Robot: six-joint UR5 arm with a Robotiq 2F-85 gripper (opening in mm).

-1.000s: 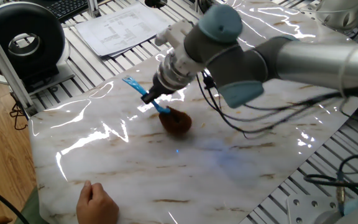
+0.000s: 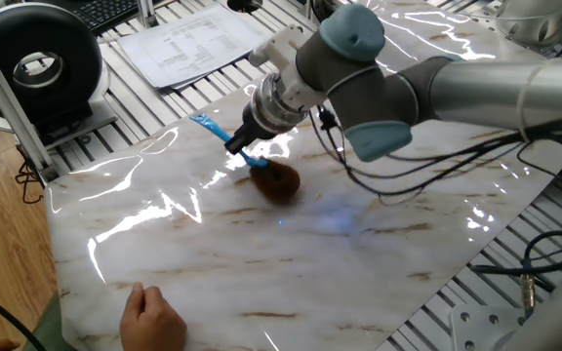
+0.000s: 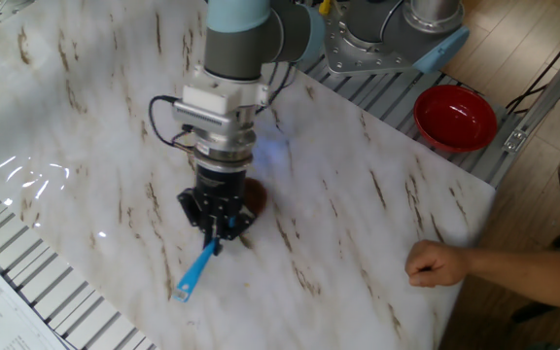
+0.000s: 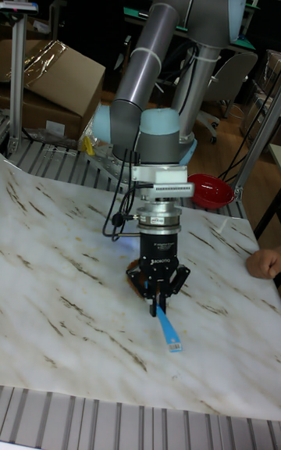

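A brush with a blue handle (image 2: 212,127) and a round brown bristle head (image 2: 278,181) shows in the first exterior view, near the middle of the marble-patterned table. My gripper (image 2: 241,147) is at the handle, shut on it, fingers pointing down. Seen in the second exterior view, the handle (image 3: 194,273) sticks out from my gripper (image 3: 215,243) toward the lower left, while the brown head (image 3: 255,197) is partly hidden behind the wrist. In the third exterior view the handle (image 4: 168,333) slants out in front of the fingers; the head is mostly covered. Whether the head touches the table, I cannot tell.
A red bowl (image 3: 454,118) stands at the table's edge by the robot base. A person's fist (image 3: 436,263) rests on the tabletop. Papers (image 2: 189,46) lie on the slatted bench beyond the table. Much of the marble surface (image 2: 213,283) is bare.
Over the last second the brush and gripper have shifted slightly together, the head moving a little and the arm swaying in small amounts. The hand has not moved.
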